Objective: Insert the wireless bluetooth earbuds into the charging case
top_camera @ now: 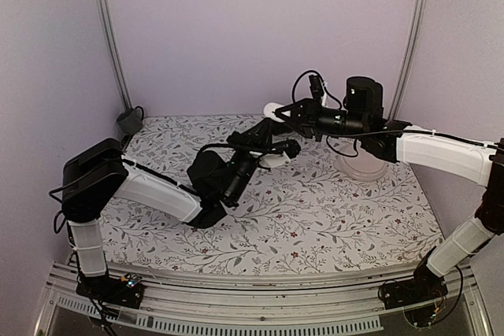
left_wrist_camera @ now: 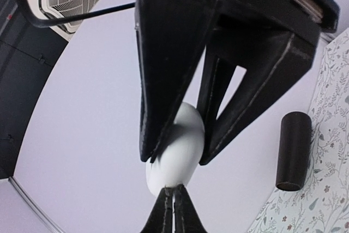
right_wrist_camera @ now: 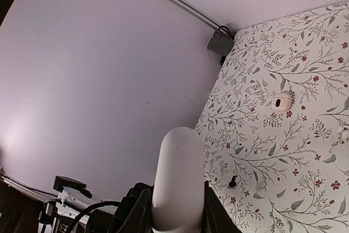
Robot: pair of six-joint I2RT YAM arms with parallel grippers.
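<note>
My right gripper (top_camera: 285, 113) is shut on a white rounded object (top_camera: 274, 112), which also fills the lower middle of the right wrist view. In the left wrist view this white object (left_wrist_camera: 177, 154) sits between the right gripper's black fingers, with the tips of my left gripper just below it, shut with nothing seen between them. A small pale case (right_wrist_camera: 281, 102) lies on the floral table in the right wrist view. A small white item (right_wrist_camera: 343, 131) at that view's right edge is too small to tell.
A dark mug (top_camera: 129, 120) stands at the back left and a pale round object (top_camera: 361, 166) at the right. A dark cylinder (left_wrist_camera: 294, 151) shows in the left wrist view. The front of the table (top_camera: 291, 238) is clear.
</note>
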